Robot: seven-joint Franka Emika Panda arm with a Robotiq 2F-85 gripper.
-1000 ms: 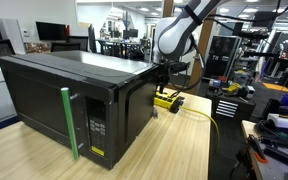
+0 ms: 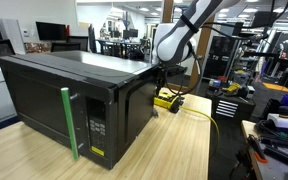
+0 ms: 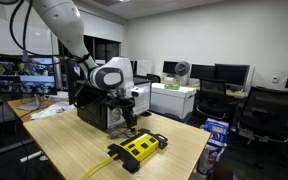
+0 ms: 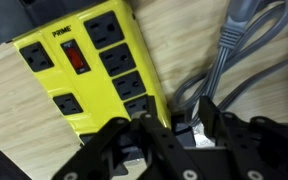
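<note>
A yellow power strip (image 4: 109, 62) with black sockets and a red switch fills the left of the wrist view. It lies flat on the table, and shows again in exterior view 2 as the yellow block (image 3: 139, 150). Beside it on the wood runs a grey cord with a thick grey plug end (image 4: 224, 45). My gripper is over the strip's edge and the cord, its black fingers (image 4: 132, 135) apart. Part of the cord passes close to the gap between the fingertips; no grip on it can be made out.
A black microwave (image 2: 69, 95) stands on the table close to the arm (image 2: 171, 45), with a green strip (image 2: 70, 125) at its near corner. A yellow cable (image 2: 209, 118) trails off the strip. The table's front area (image 3: 74, 145) is clear.
The white arm has shifted slightly left and down in exterior view 1, near the power strip. The microwave has stayed where it was.
</note>
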